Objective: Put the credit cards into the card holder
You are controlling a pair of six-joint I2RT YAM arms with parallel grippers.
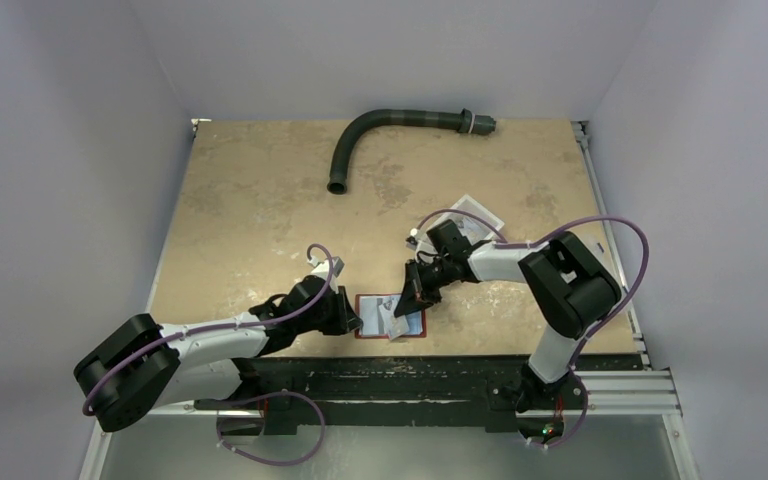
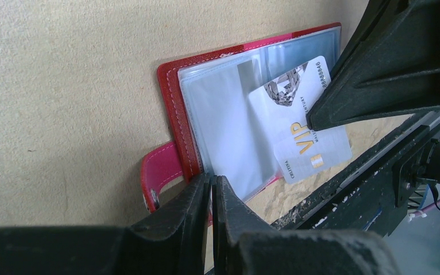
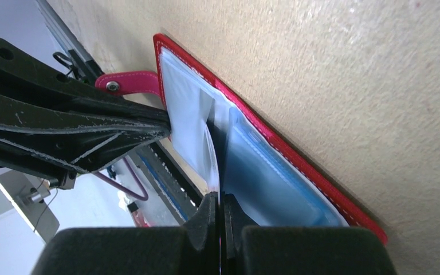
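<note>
The red card holder (image 2: 175, 106) lies open on the table, its clear sleeves facing up and its strap out to the left. A white VIP card (image 2: 298, 140) is pinched in my right gripper (image 1: 401, 310). It sits slanted over the sleeves, its lower corner past the holder's near edge; in the right wrist view it shows almost edge-on as a thin card (image 3: 211, 154). My left gripper is at the holder's left edge, fingertips close together. Whether they pinch that edge cannot be made out.
A white tray (image 1: 491, 213) stands behind the right arm. At the back lies a dark bent hose (image 1: 400, 118). The dark front rail (image 1: 390, 378) runs just nearer than the holder. Bare table fills the middle and back left.
</note>
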